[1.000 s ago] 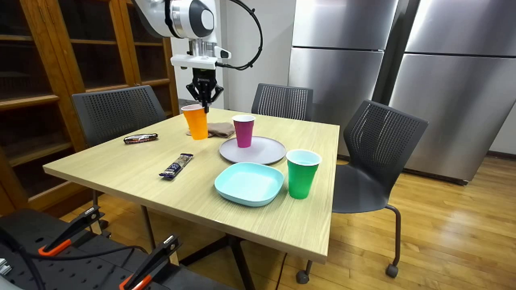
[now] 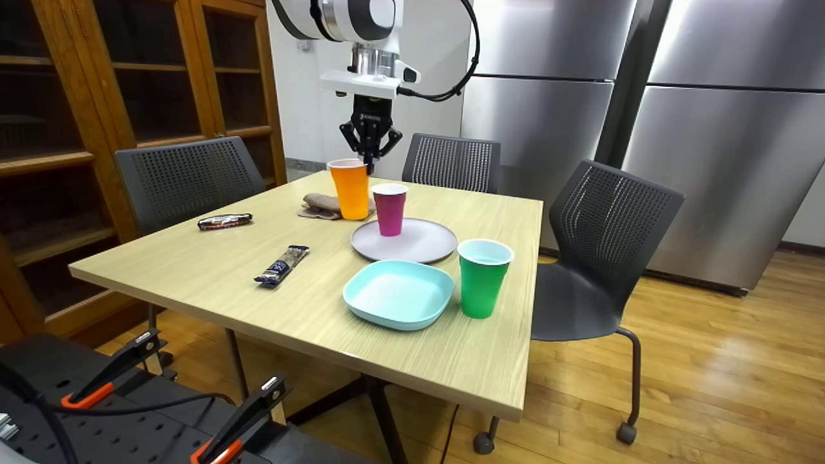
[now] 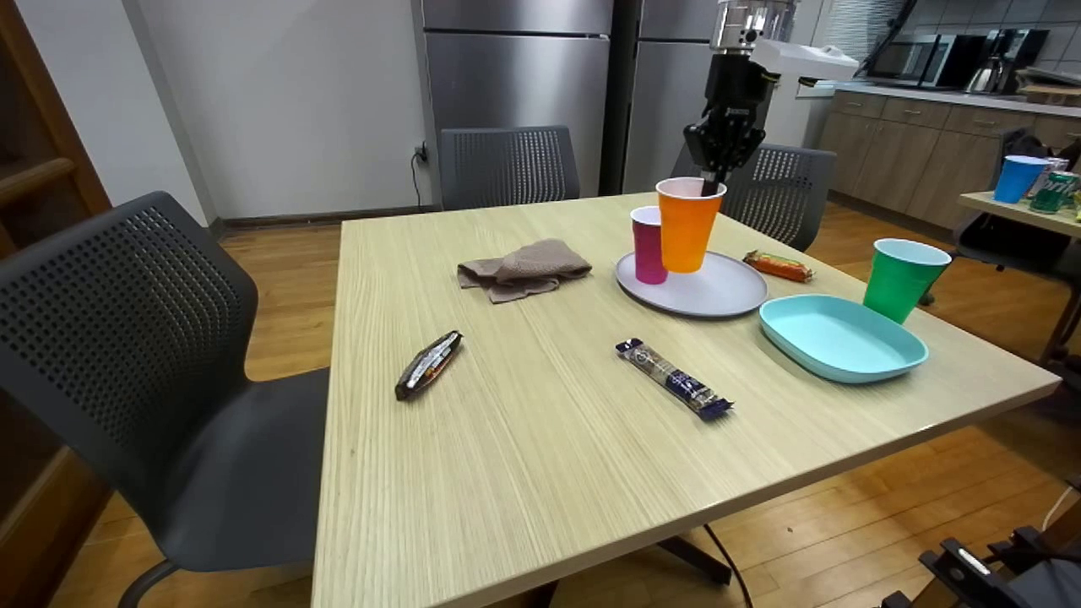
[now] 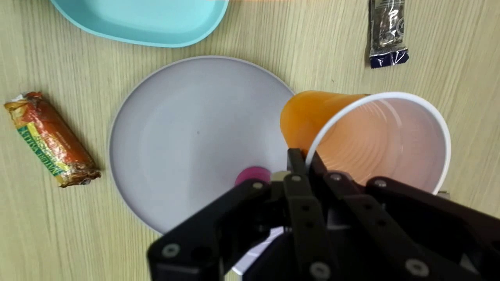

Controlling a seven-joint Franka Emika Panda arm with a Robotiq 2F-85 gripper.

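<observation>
My gripper is shut on the rim of an orange cup (image 4: 323,110), one side of its wall pinched between the fingers. The cup hangs a little tilted, its open mouth up, and in exterior view 2 the orange cup (image 3: 689,228) partly overlaps a smaller magenta cup (image 3: 649,248). That magenta cup (image 2: 390,212) stands upright on a grey plate (image 2: 433,241). In the wrist view most of the magenta cup (image 4: 253,174) is hidden behind my gripper. Whether the orange cup's base touches anything is hard to tell.
A turquoise dish (image 2: 398,294) and an upright green cup (image 2: 483,282) stand near the plate. Wrapped bars lie around: a dark blue one (image 3: 674,380), a black one (image 3: 428,365), an orange one (image 3: 778,267). A brown cloth (image 3: 527,268) lies crumpled. The table's left front is clear.
In exterior view 1 my gripper and the orange cup have moved right, from by the left end of the cloth to close beside the magenta cup. The other objects have stayed put.
</observation>
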